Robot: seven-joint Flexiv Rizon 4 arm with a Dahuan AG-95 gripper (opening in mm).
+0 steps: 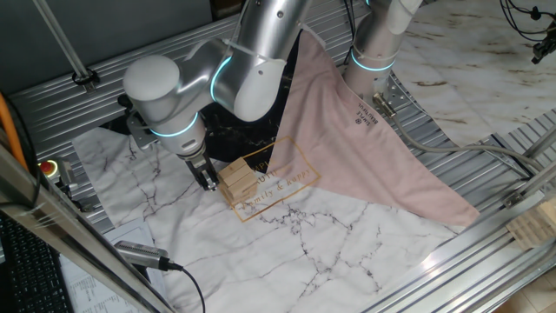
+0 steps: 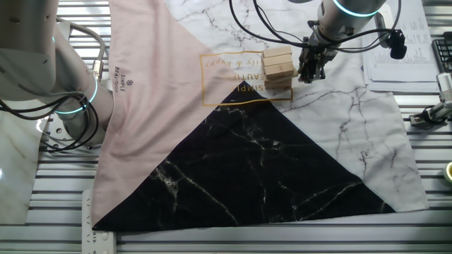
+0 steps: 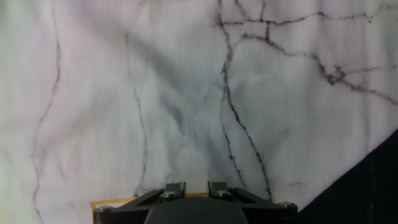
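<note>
A small stack of pale wooden blocks [image 1: 236,180] stands on the printed cloth, over one corner of a gold-lined frame. In exterior view 2 the same block stack [image 2: 278,65] shows its layered side. My gripper [image 1: 207,175] points down close beside it; contact cannot be made out. From the other side, the gripper [image 2: 309,69] appears just right of the stack. The wrist view shows the gripper at the bottom edge, its two fingertips apart, with cloth and a gold strip visible in the gap. No block is clearly seen there.
The cloth [image 1: 347,252] has white marble, black and pink areas, with ample bare room around the stack. My arm's base [image 1: 372,65] stands at the back. A grey device with a cable [image 1: 143,256] and a keyboard [image 1: 30,269] lie at the left front.
</note>
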